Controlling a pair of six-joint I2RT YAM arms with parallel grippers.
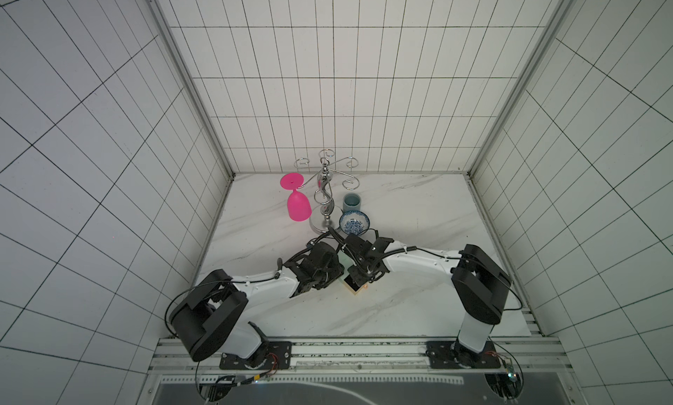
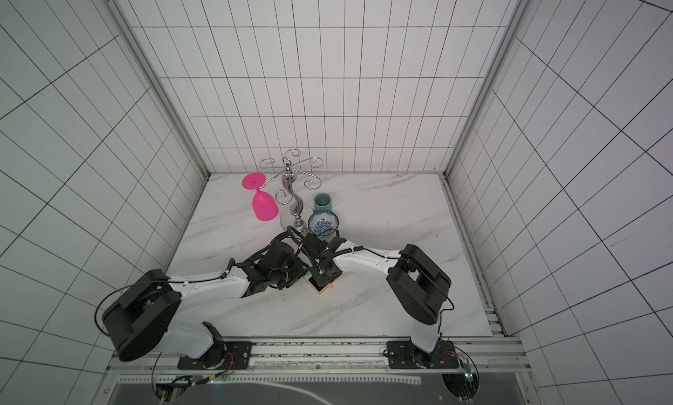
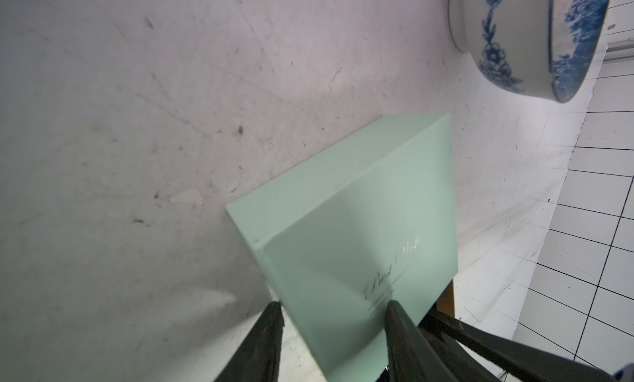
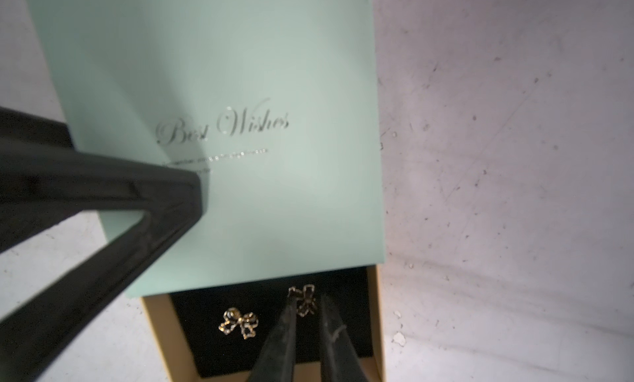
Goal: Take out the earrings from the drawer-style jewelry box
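The mint-green jewelry box point(image 4: 237, 203) lies on the table, lettered "Best Wishes", its cardboard drawer point(image 4: 377, 316) partly out. Inside, on black lining, are two bow-shaped gold earrings: the left earring point(image 4: 239, 321) and the right earring point(image 4: 302, 298). My right gripper is slightly open over the drawer, fingertips right at the near side of the right earring; whether they touch it is unclear. In the left wrist view, my left gripper has its fingers apart, one over the box top point(image 3: 369, 249), one beside its side; firm contact cannot be made out.
A blue-and-white bowl point(image 1: 354, 222) stands just behind the box, with a teal cup point(image 1: 352, 201) beyond it. A metal cup rack point(image 1: 326, 194) carrying a pink goblet point(image 1: 298, 207) is at the back left. The table's right side is clear.
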